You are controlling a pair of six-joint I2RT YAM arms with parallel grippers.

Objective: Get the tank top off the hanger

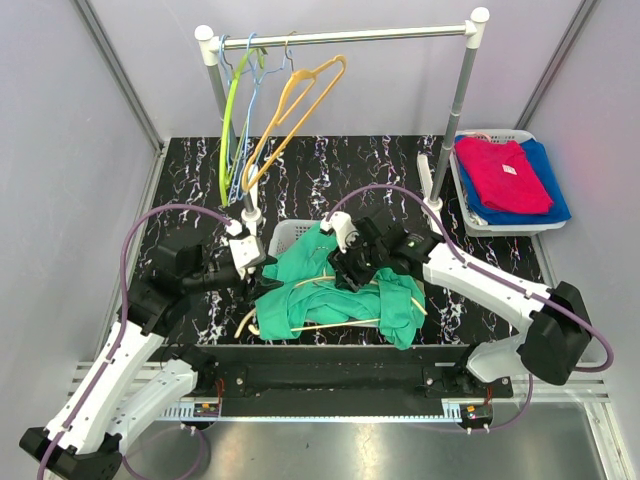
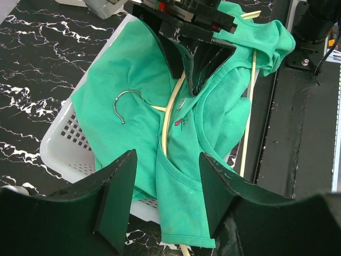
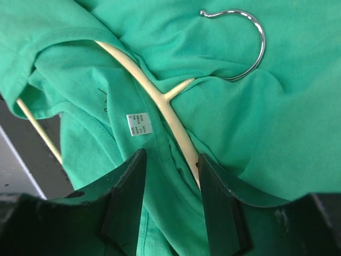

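The green tank top (image 1: pixel 335 307) lies spread over a white basket, with a wooden hanger (image 3: pixel 170 113) still threaded through it. The hanger's metal hook (image 3: pixel 261 44) rests on the cloth, and its arm runs under the neckline. Over the left part of the garment, my left gripper stands open, cloth visible in the gap between its fingers. My right gripper is open above the middle, beside the hook; its right fingertip overlaps the hanger arm in view. Whether either gripper touches the cloth, I cannot tell.
A rail (image 1: pixel 345 36) carries a yellow hanger (image 1: pixel 290 118) and several others at the back left. At the back right, a basket (image 1: pixel 510 229) holds red and blue clothes. Bare black marbled tabletop (image 1: pixel 350 170) lies behind the garment.
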